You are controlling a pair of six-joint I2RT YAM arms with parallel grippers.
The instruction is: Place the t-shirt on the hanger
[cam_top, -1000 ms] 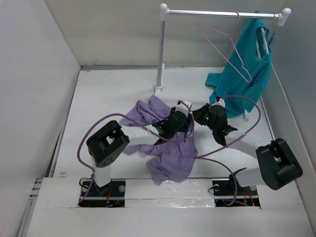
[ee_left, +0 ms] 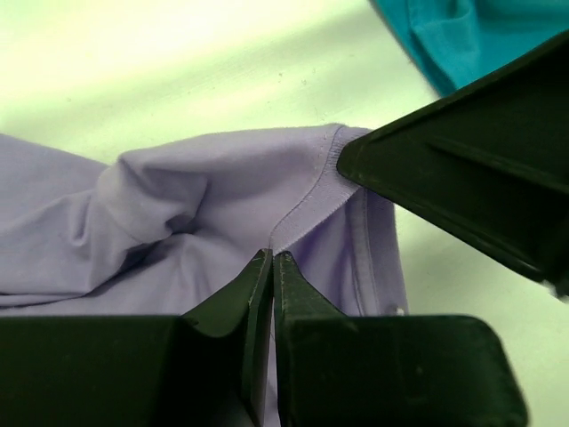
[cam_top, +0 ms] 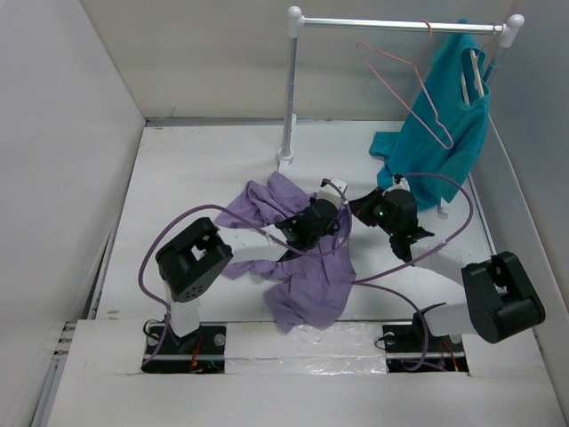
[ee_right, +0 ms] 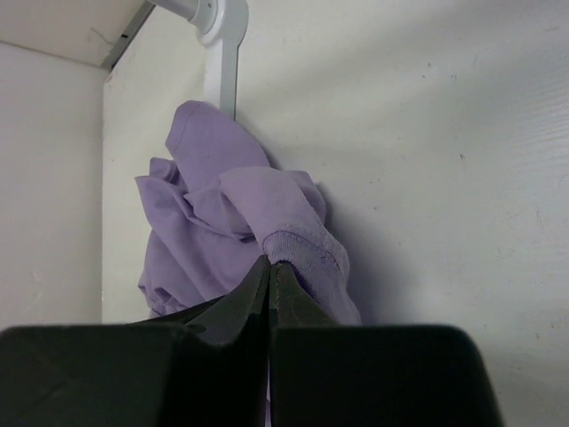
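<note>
The purple t-shirt (cam_top: 307,298) lies crumpled on the white table under both grippers. My left gripper is shut on a seamed fold of it, as the left wrist view shows; the black body of the other gripper reaches in from the right onto the same cloth. My right gripper is shut on a raised hem of the t-shirt (ee_right: 298,231), close beside the left one. An empty pink hanger (cam_top: 400,98) hangs from the rail.
The clothes rack rail (cam_top: 382,25) crosses the back. A teal garment (cam_top: 449,116) on a wooden hanger hangs at the right, its lower part reaching the table. Bare table (cam_top: 178,178) lies at the left; walls close in both sides.
The right gripper has shifted very slightly in the top view. The t-shirt and the left gripper look almost unchanged.
</note>
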